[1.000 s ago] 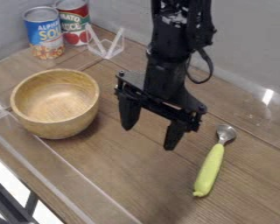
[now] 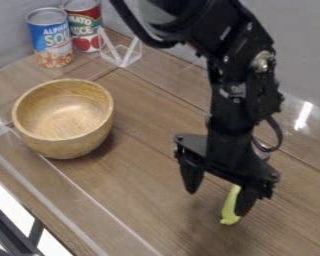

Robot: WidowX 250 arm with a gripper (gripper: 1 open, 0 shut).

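My black gripper point(image 2: 219, 186) hangs low over the right part of the wooden table, open, its two fingers on either side of a pale yellow-green handled utensil point(image 2: 232, 208) that lies on the table beneath it. Most of the utensil is hidden behind the gripper; only the lower end of the handle shows clearly. Whether the fingers touch it, I cannot tell.
A wooden bowl point(image 2: 63, 130) sits at the left. At the back left stand two cans, a blue one point(image 2: 52, 38) and a red one point(image 2: 87, 25), near a clear frame-like object point(image 2: 120, 52). The table's middle is clear.
My gripper has moved right and down from the middle of the table to over the utensil, now covering much of it. The bowl and cans have stayed put.
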